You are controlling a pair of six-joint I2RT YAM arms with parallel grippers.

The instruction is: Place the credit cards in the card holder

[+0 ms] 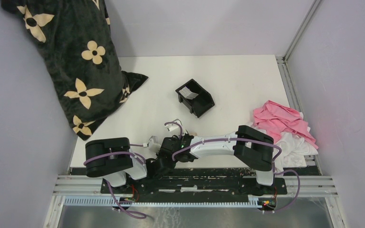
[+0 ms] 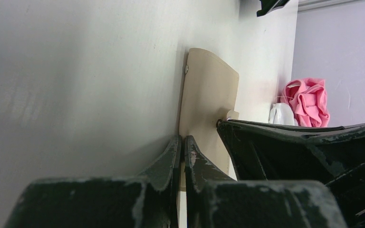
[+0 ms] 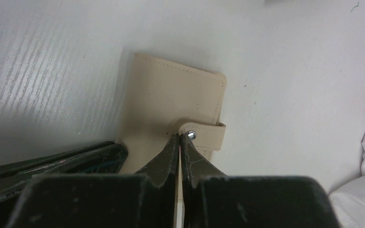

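A beige card holder (image 2: 206, 85) with a snap strap (image 3: 206, 135) lies on the white table, mostly hidden under the arms in the top view. My left gripper is shut on its left edge. My right gripper is shut on the strap beside the metal snap, with its fingers also showing close at the right of the left wrist view. A black tray (image 1: 203, 102) holding pale card-like items (image 1: 188, 92) stands behind the arms; whether these are credit cards I cannot tell.
A dark patterned blanket (image 1: 76, 61) covers the back left. Pink cloth (image 1: 280, 118) and white cloth (image 1: 292, 152) lie at the right. The back of the table around the tray is clear.
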